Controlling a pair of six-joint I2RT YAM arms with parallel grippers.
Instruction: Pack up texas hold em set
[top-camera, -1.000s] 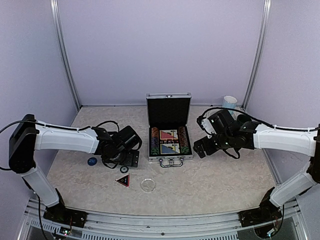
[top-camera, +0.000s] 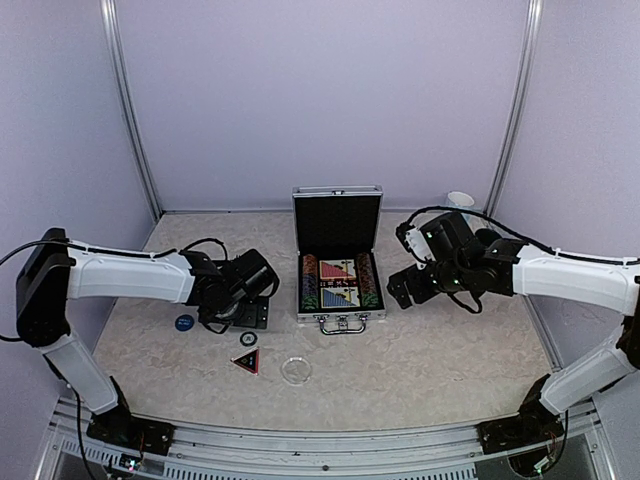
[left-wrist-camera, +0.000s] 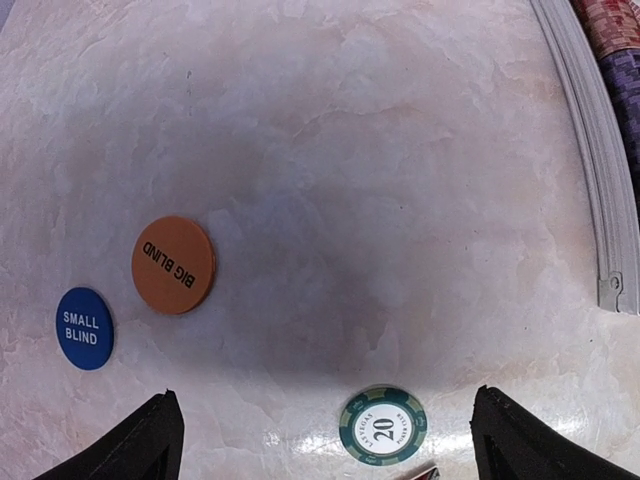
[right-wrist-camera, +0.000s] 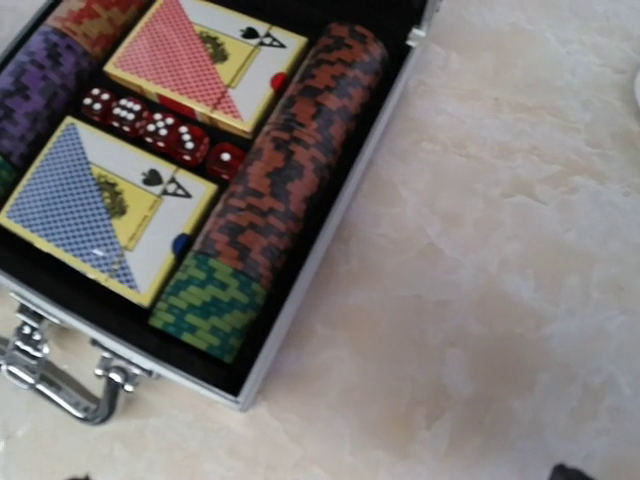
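The aluminium case (top-camera: 340, 315) stands open at centre, holding red cards (right-wrist-camera: 180, 60), blue cards (right-wrist-camera: 75, 210), dice (right-wrist-camera: 160, 130) and chip rows (right-wrist-camera: 290, 150). My left gripper (top-camera: 245, 315) hangs open left of it, above an orange BIG BLIND button (left-wrist-camera: 173, 262), a blue SMALL BLIND button (left-wrist-camera: 84, 328) and a green 20 chip (left-wrist-camera: 382, 425). A triangular red-black piece (top-camera: 247, 361) and a clear disc (top-camera: 296, 371) lie nearer the front. My right gripper (top-camera: 410, 288) is open beside the case, nothing between its fingers.
A white cylindrical object (top-camera: 460, 200) stands at the back right, behind the right arm. The front right of the tabletop (top-camera: 430, 380) is clear.
Over the last second my left gripper has shifted slightly left and up, and the right arm has shifted slightly. The objects are unmoved.
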